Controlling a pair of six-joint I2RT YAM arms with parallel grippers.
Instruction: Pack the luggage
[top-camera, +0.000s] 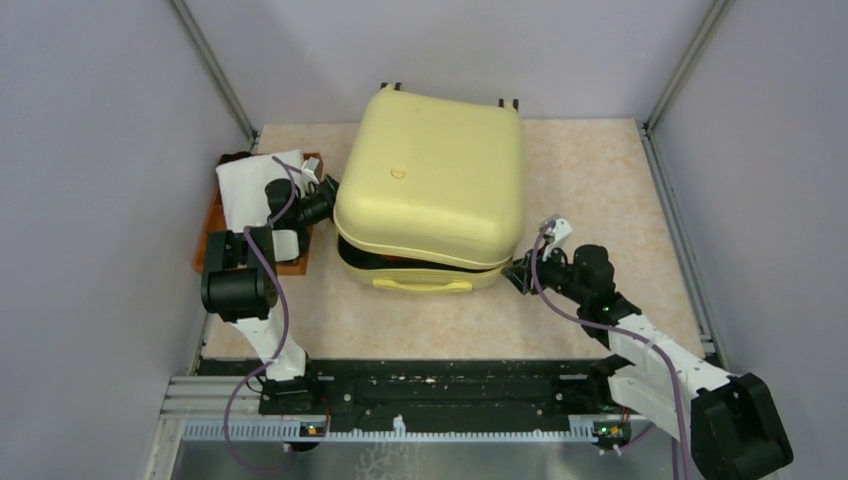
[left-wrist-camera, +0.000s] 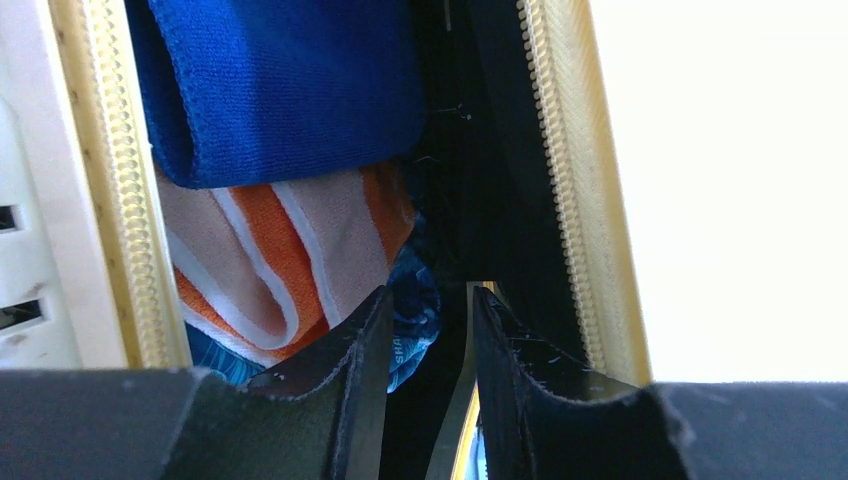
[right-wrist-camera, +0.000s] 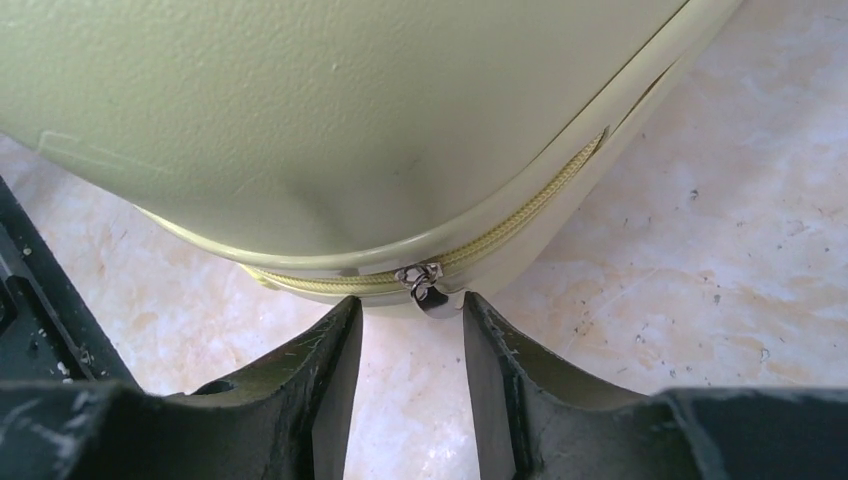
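A pale yellow suitcase (top-camera: 440, 170) lies on the table, its lid lowered but a dark gap showing along the front. At its left side is my left gripper (top-camera: 332, 193), open; in the left wrist view the fingers (left-wrist-camera: 365, 375) stand slightly apart before the gap. Inside are a dark blue folded cloth (left-wrist-camera: 300, 90) and an orange-and-grey striped cloth (left-wrist-camera: 290, 250). Zipper teeth (left-wrist-camera: 560, 170) edge the opening. By the front right corner, my right gripper is part open, with the metal zipper pull (right-wrist-camera: 437, 303) showing between its fingertips; whether they touch it cannot be told.
An orange-brown tray (top-camera: 210, 240) with a white cloth (top-camera: 258, 190) stands to the left, partly under my left arm. Bare table (top-camera: 590, 180) lies right of the suitcase and along its front. The suitcase handle (top-camera: 421, 286) faces the front.
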